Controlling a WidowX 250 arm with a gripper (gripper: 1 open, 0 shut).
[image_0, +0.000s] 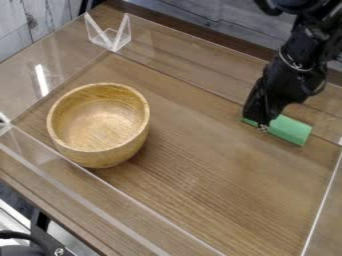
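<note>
A black robot gripper (255, 113) reaches down from the upper right, its fingertips low at the left end of a green block (289, 131) on the wooden table. The fingers look close together, but whether anything is between them is hard to make out against the dark body.
A large wooden bowl (98, 123) stands on the left of the table (187, 190). A clear plastic object (110, 32) is at the back left. The middle and front of the table are clear. A dark cable lies at the bottom left corner.
</note>
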